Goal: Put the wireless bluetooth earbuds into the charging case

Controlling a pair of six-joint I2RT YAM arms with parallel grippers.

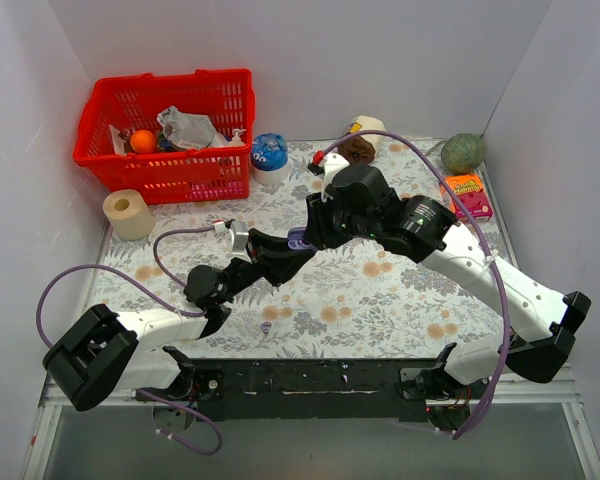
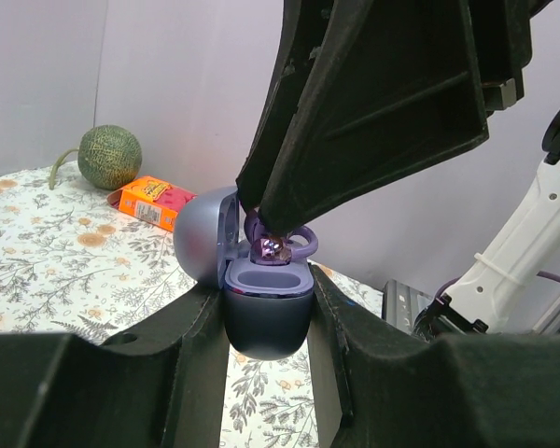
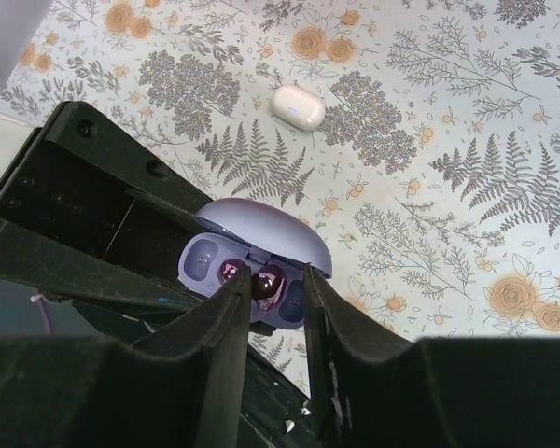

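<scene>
My left gripper is shut on the lilac charging case (image 2: 269, 297), whose lid (image 2: 203, 238) stands open. In the right wrist view the case (image 3: 198, 261) shows its wells, with an earbud's dark shiny parts (image 3: 267, 282) at its middle. A lilac loop of the earbud (image 2: 303, 245) rises above the case, so it does not look fully down. My right gripper is part open around this earbud, one finger close to it and a gap at the other. A small purple piece (image 1: 266, 327), perhaps the other earbud, lies on the tablecloth.
A small white rounded object (image 3: 299, 107) lies on the tablecloth below the case. At the back stand a red basket (image 1: 165, 170), a paper roll (image 1: 129, 215), a blue-topped jar (image 1: 270, 158), an orange box (image 1: 467, 197) and a melon (image 1: 464, 153). The cloth's front middle is mostly clear.
</scene>
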